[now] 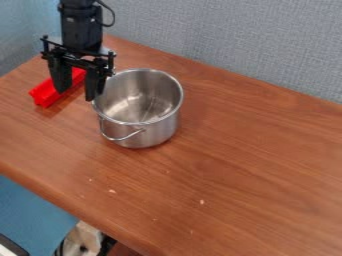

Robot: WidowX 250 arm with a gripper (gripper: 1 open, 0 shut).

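Note:
My black gripper (76, 81) hangs over the upper left of the table, its two fingers apart and pointing down. A red bar (46, 94) lies on the table under it, partly hidden behind the gripper. To the right stands a steel pot (154, 125) with a wire handle at its side; the gripper's right finger is near the pot's left rim, and whether they touch I cannot tell.
The wooden table (241, 170) is clear across its right and front. A grey padded wall (241, 50) runs along the back, and the table's left edge borders a blue surface.

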